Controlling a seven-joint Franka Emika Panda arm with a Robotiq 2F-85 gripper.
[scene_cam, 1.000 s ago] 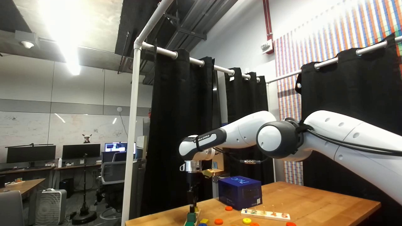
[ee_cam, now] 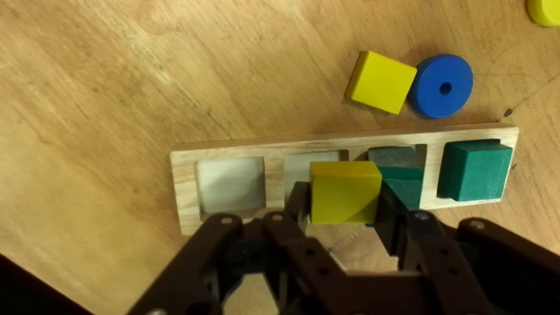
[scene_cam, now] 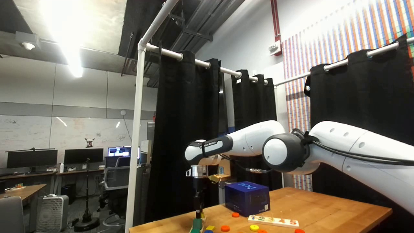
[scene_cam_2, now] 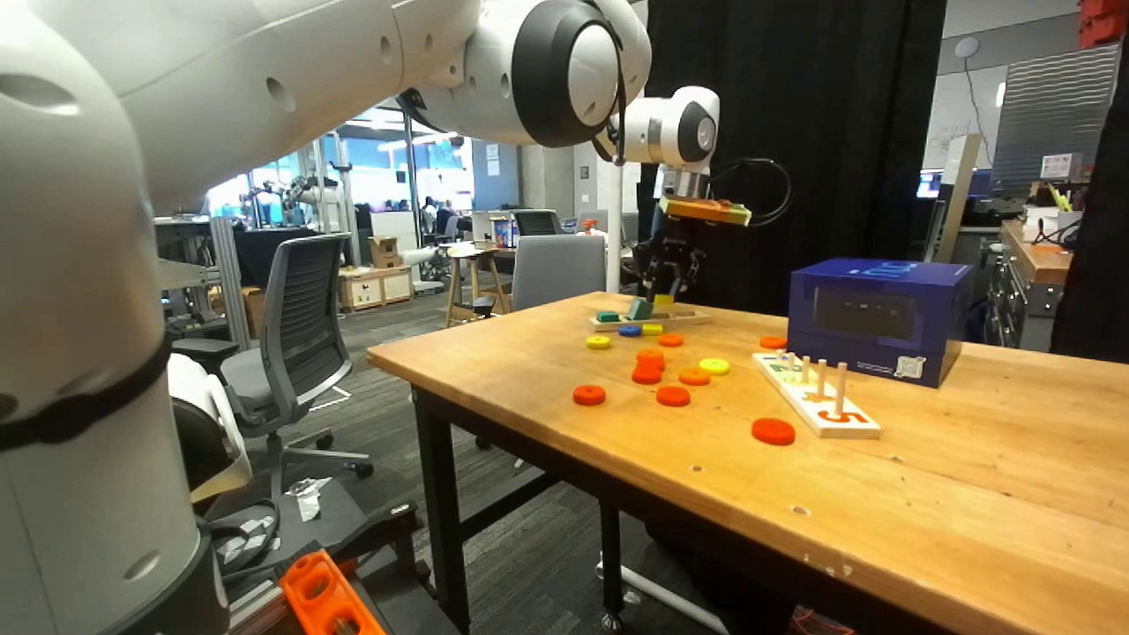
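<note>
A yellow block is held between the fingers of my gripper, above the pale wooden tray. In the wrist view the block overlaps the tray's second recess from the left and the edge of the third. The leftmost recess is empty. One green block sits in the right-end recess. Another green block, tilted, is at the third recess and partly hidden by the gripper. A second yellow block lies on the table beyond the tray, close against a blue disc.
Several orange discs and a yellow disc are scattered on the table. A numbered peg board and a dark blue box stand farther along it. Bare wood lies left of the tray.
The arm's elbow has shifted slightly, and the gripper has moved only a little at the tray. The green block beside it appears more tilted than before.
</note>
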